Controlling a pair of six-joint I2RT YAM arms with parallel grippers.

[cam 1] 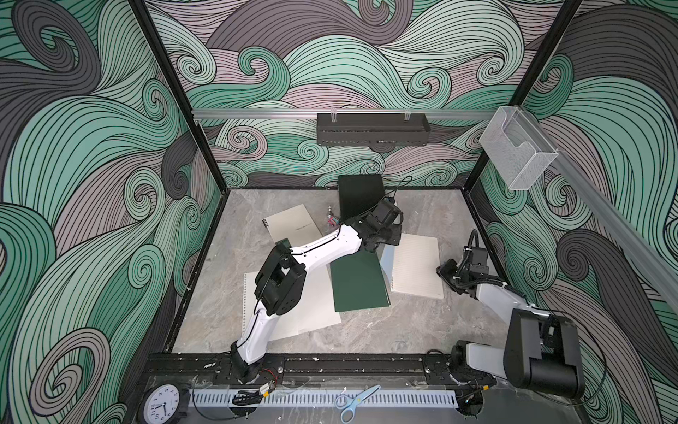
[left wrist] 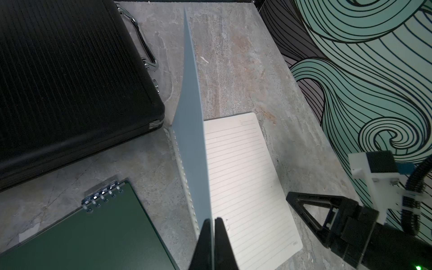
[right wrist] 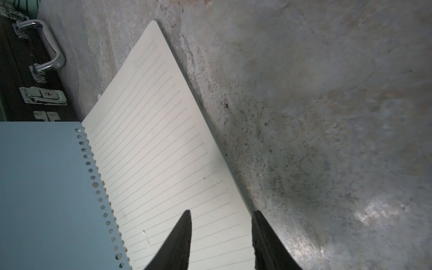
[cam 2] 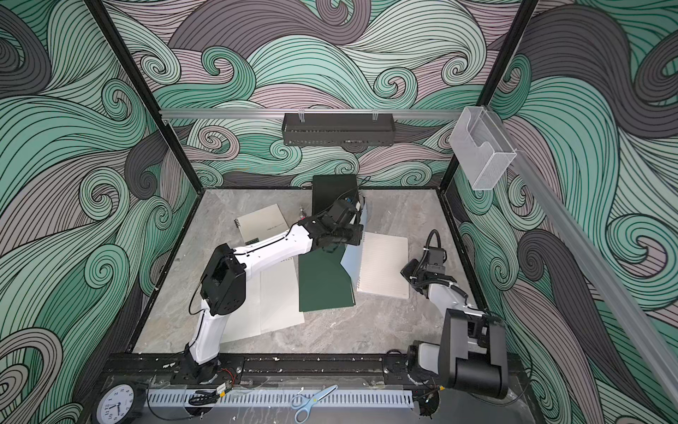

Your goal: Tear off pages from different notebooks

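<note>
A ring-bound notebook with lined white pages (cam 1: 416, 265) lies on the table, its blue cover (left wrist: 191, 121) standing up on edge. My left gripper is shut on the edge of that cover, seen in the left wrist view. In the right wrist view my right gripper is part open over the lined page's (right wrist: 171, 148) outer long edge; one finger (right wrist: 182, 234) shows over the paper, the other (right wrist: 265, 234) just beyond the edge. Whether the paper lies between the fingers or beneath them cannot be told. The green notebook (cam 1: 360, 282) lies to the left.
A black case (left wrist: 67, 76) with a metal handle stands at the back. An open white notebook (cam 1: 310, 311) and a cream one (cam 1: 293, 224) lie on the left. Bare table (right wrist: 342, 135) extends to the right of the lined notebook.
</note>
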